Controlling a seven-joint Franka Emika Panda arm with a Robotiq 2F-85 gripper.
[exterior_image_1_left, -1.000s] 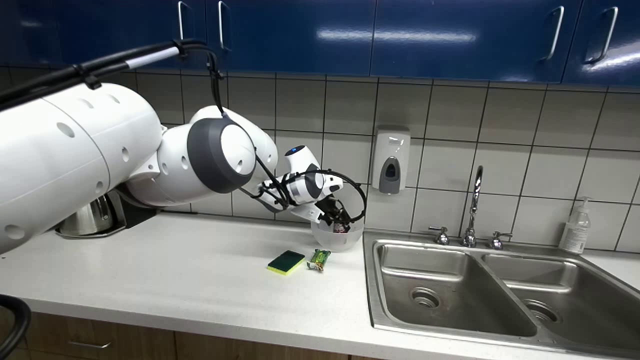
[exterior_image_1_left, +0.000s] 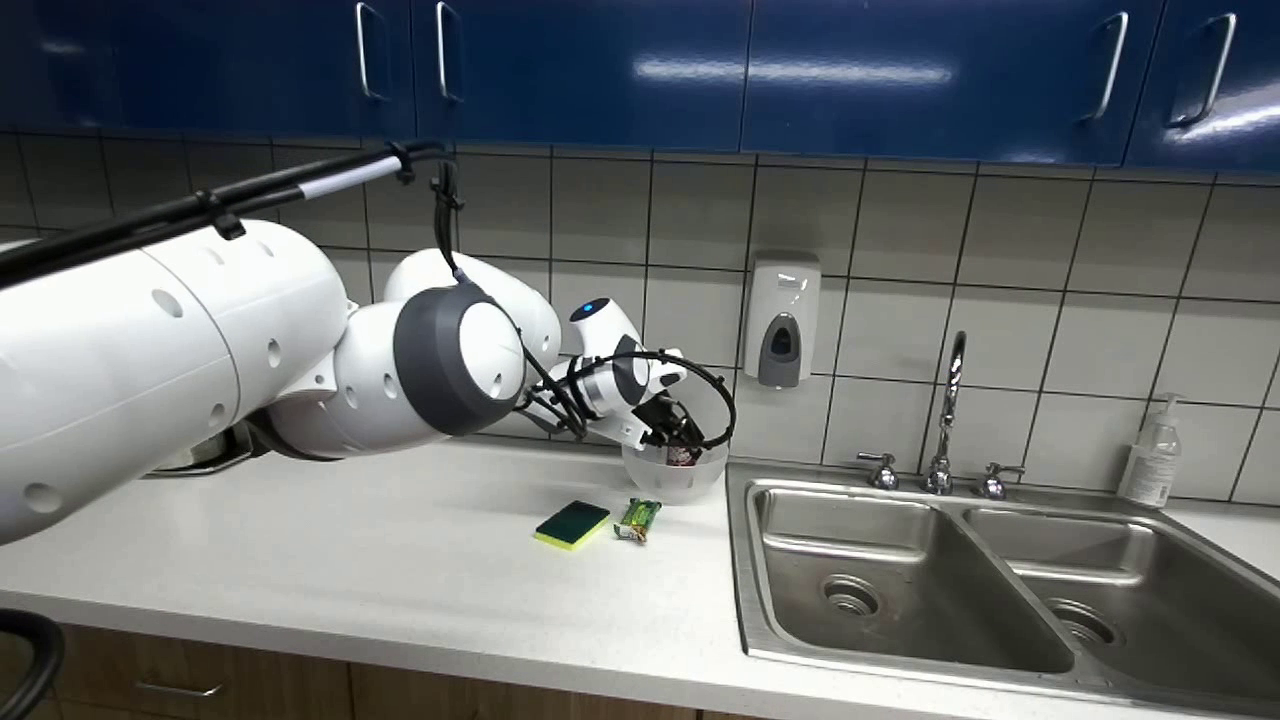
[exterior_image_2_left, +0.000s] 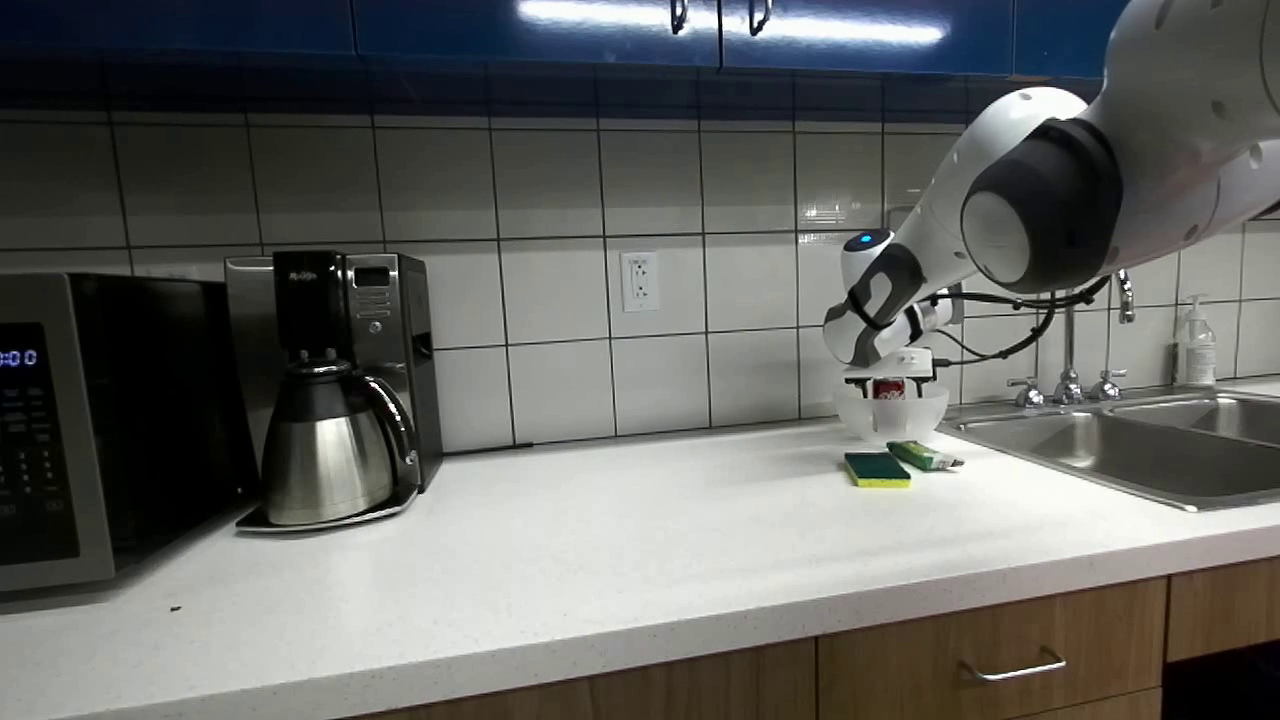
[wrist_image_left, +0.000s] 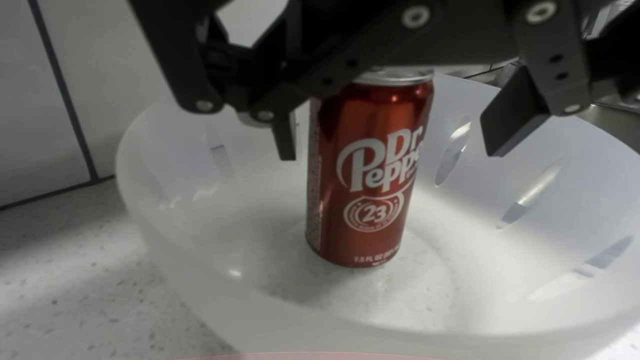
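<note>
A red Dr Pepper can (wrist_image_left: 372, 180) stands upright inside a translucent white bowl (wrist_image_left: 180, 240), its top partly covered by my gripper in the wrist view. My gripper is open at the can's upper part, one finger on each side, and a clear gap shows between the right finger and the can. In the first exterior view the gripper reaches down into the bowl (exterior_image_1_left: 674, 480) beside the sink. From the other side, the can (exterior_image_2_left: 889, 390) shows red between the fingers, above the bowl's rim.
In front of the bowl lie a green and yellow sponge (exterior_image_1_left: 572, 524) and a green wrapped snack (exterior_image_1_left: 638, 520). The double sink (exterior_image_1_left: 888, 576) is to the right. A coffee maker (exterior_image_2_left: 336, 396) and microwave (exterior_image_2_left: 96, 420) occupy the far left; mid-counter is clear.
The arm's large links have come lower and a little to the right, now covering more of the coffee pot. The hand has tilted slightly at the bowl; sponge and snack are unmoved.
</note>
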